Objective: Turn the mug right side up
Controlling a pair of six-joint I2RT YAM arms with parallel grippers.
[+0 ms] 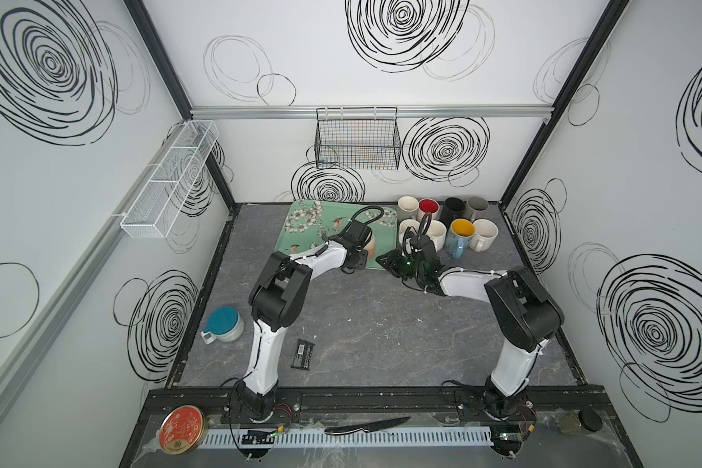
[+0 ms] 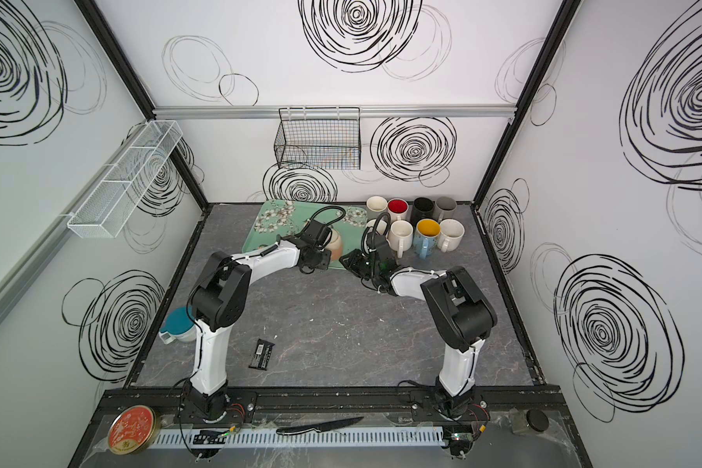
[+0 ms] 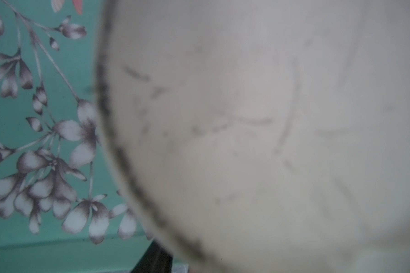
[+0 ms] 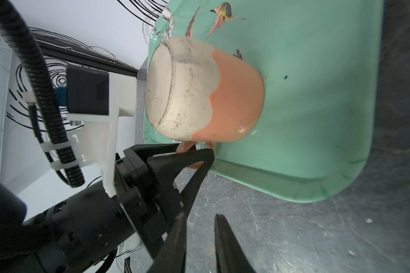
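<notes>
The white-and-peach mug [image 4: 205, 91] stands upside down on the green tray [image 4: 323, 113], its handle toward the tray's front. My left gripper is down at its handle, open fingers around it, and in the top views hides much of the mug; in the left wrist view a pale, scuffed surface fills most of the picture, blurred, with the fingers mostly hidden. My right gripper points at the grey table just in front of the tray, beside the mug, its fingertips apart with nothing between them.
Several mugs [image 1: 483, 234] crowd the back right, beside my right arm. A teal-lidded container [image 1: 222, 319] and a dark packet [image 1: 302, 354] are at the left front. The middle front table is clear. A wire basket [image 1: 357, 140] hangs on the back wall.
</notes>
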